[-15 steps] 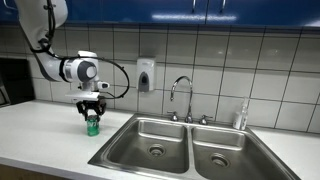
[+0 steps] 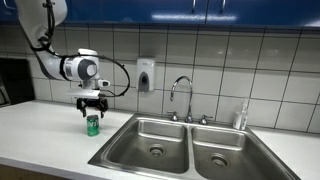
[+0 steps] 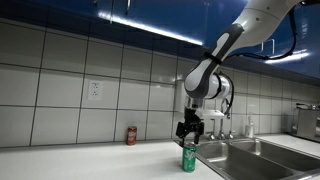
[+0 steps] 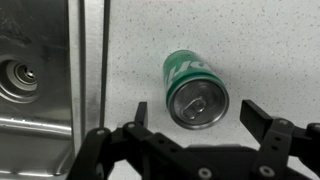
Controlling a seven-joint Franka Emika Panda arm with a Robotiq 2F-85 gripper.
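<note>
A green can [image 2: 92,126] stands upright on the white counter, left of the sink. From above, in the wrist view, its silver top and pull tab show, and the can [image 4: 195,92] lies just ahead of the space between the fingers. My gripper [image 2: 91,107] is over the can, open, with its fingertips above the lid and nothing held. In the second exterior view the same green can [image 3: 189,158] is below the gripper [image 3: 190,134], with a small gap between them.
A double steel sink [image 2: 190,148] with a faucet [image 2: 182,95] lies to the right of the can. Near the wall stands a red can [image 3: 131,135]. A soap bottle [image 2: 241,117] is behind the sink's right end. Bare counter [image 2: 45,135] stretches left of the can.
My gripper has risen slightly from around the can's top to above it. The can stays standing in about the same place.
</note>
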